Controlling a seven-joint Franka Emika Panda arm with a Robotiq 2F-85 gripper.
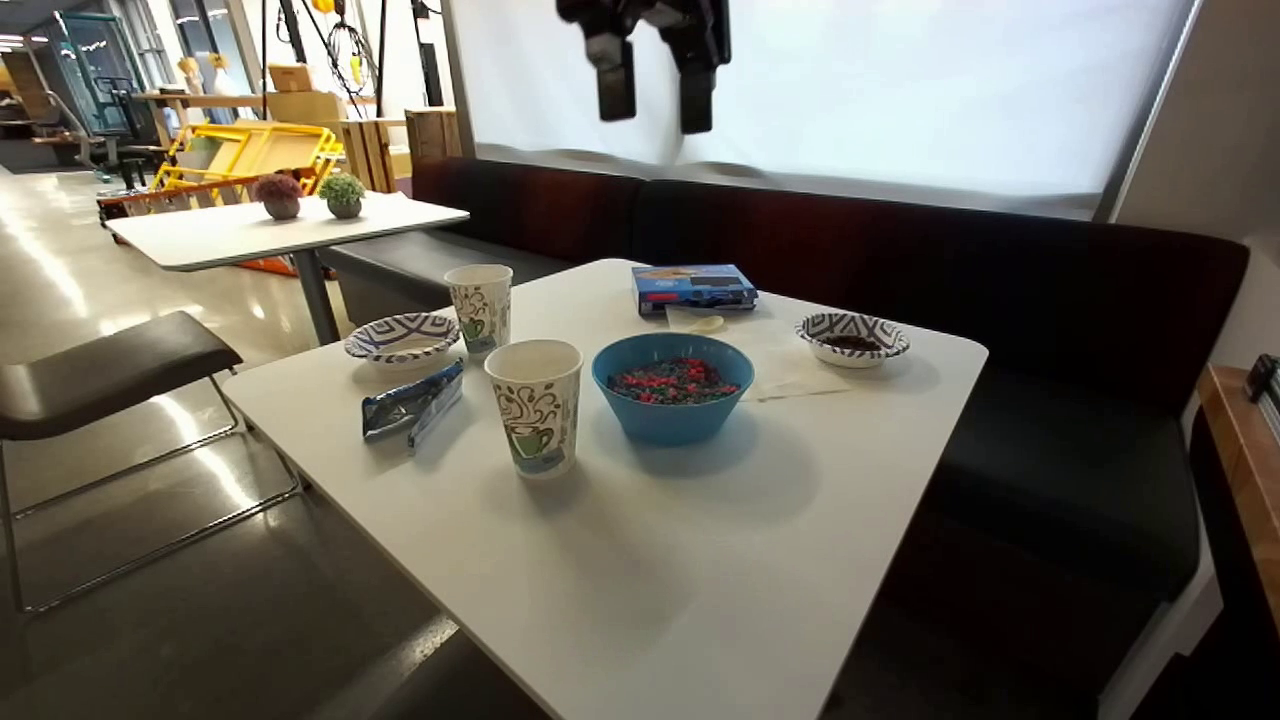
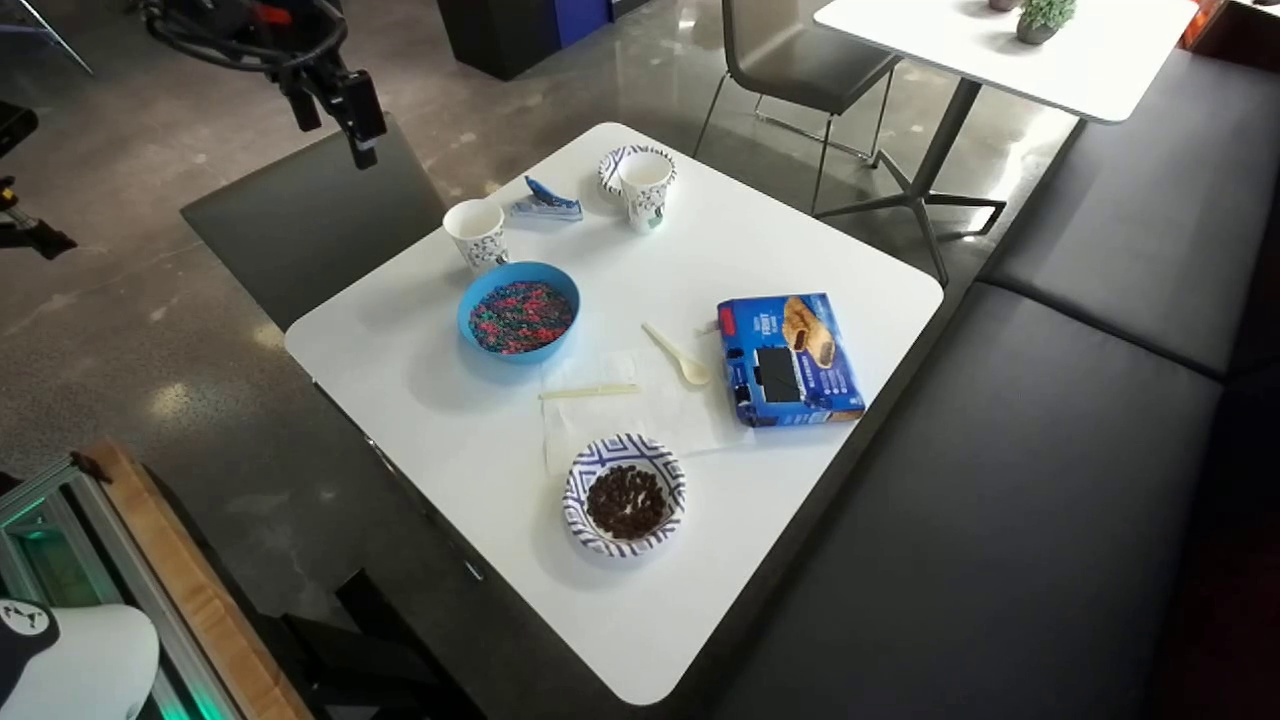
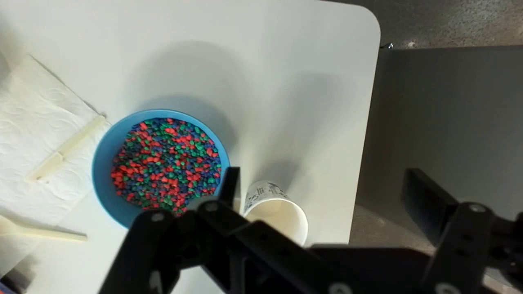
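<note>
My gripper hangs open high over the table, nothing between its fingers; the wrist view shows its two black fingers spread wide apart. Below stands a patterned paper cup, upright on the table near its edge and partly hidden by the gripper in that view. Beside the cup sits a blue bowl of small red, green and blue pieces. A second paper cup stands farther back, beside a patterned paper bowl. Another patterned bowl holds dark brown bits.
A blue box, a pale spoon and paper towel with a pale utensil lie on the white table. A silvery-blue wrapper rests near the cups. A grey chair adjoins the table. The table's front part is bare.
</note>
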